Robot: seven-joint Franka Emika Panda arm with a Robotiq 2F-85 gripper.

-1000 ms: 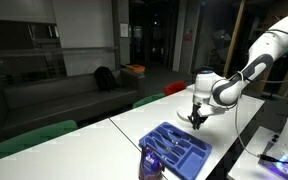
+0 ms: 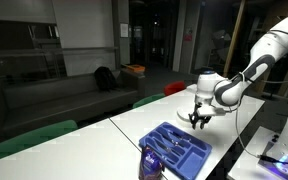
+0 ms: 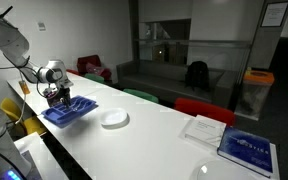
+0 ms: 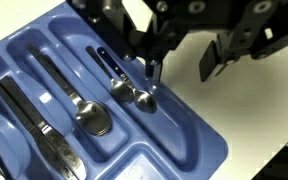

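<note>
My gripper stands open, its two dark fingers apart above the right edge of a blue cutlery tray point(image 4: 206, 150). Nothing shows between them. Inside the tray lie a large spoon point(image 4: 92, 116) and two small spoons, one of them point(image 4: 144, 100) close to the left finger. Knives point(image 4: 59, 150) fill a compartment farther left. In exterior view 1 the gripper point(image 2: 198, 119) hangs over the back right end of the tray point(image 2: 206, 145). Exterior view 2 shows the tray point(image 3: 82, 104) at the table's far left.
A round white plate point(image 3: 114, 118) is on the table beside the tray. A dark, patterned object point(image 2: 150, 163) stands at the tray's front left. At the table's other end are a blue book point(image 3: 246, 148) and a white box-like item point(image 3: 202, 132). The middle of the table is clear.
My gripper has shifted slightly over the last second, and the fingers show more clearly now. The tray and the other things stay where they were.
</note>
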